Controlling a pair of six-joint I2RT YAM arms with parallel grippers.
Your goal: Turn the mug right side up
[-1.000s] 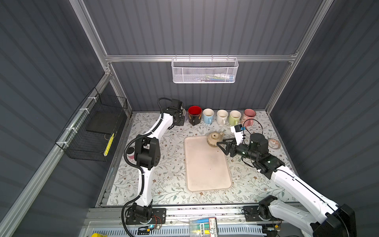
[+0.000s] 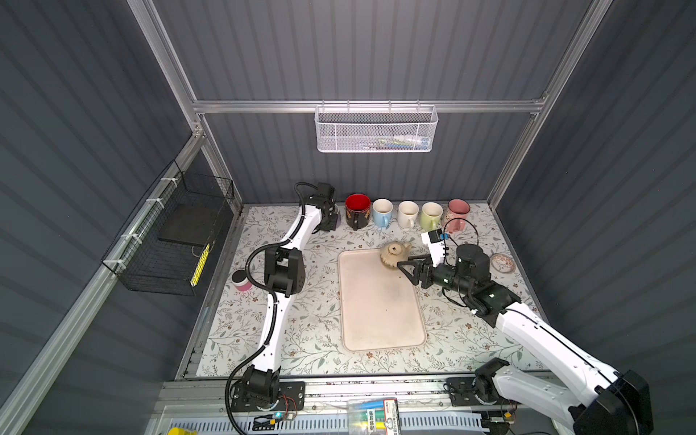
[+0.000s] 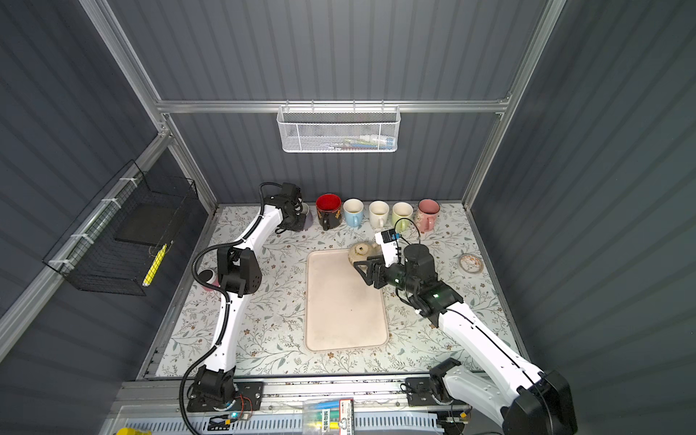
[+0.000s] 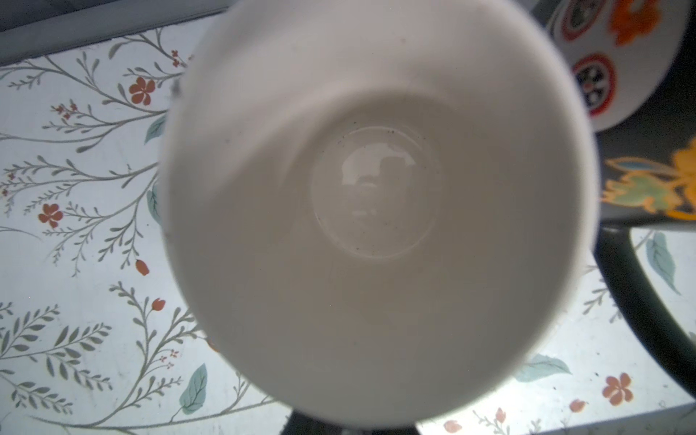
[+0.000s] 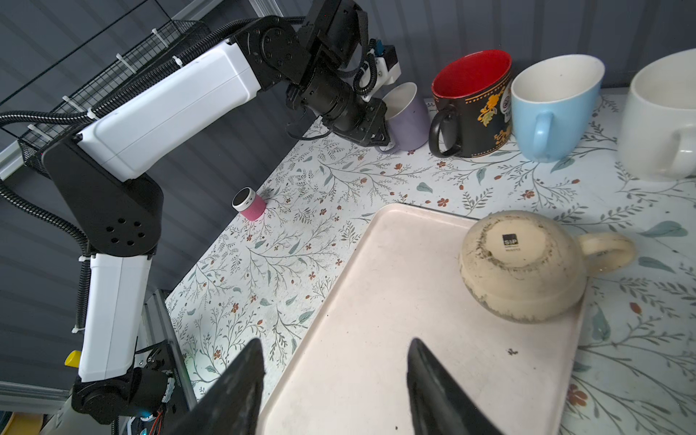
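Beside the black-and-red mug, a purple mug (image 5: 411,121) with a pale inside has its mouth up in the right wrist view. My left gripper is shut on it at its handle side, and its pale interior (image 4: 377,304) fills the left wrist view. Whether its base touches the table cannot be told. A beige cup (image 5: 522,261) lies bottom up on the far right corner of the pink tray (image 5: 377,340). Over the tray hangs my right gripper, open and empty, apart from the beige cup.
Close to the purple mug's right stands the black-and-red mug (image 5: 475,108), then blue (image 5: 549,112), white (image 2: 407,215), green (image 2: 431,216) and pink (image 2: 457,214) mugs along the back wall. A small pink-and-white object (image 5: 249,204) sits at left. Left-front table is clear.
My left arm has straightened, and the purple mug has moved with its gripper, tilting from leaning to nearly upright. The right arm shifted very slightly; the beige cup stayed put.
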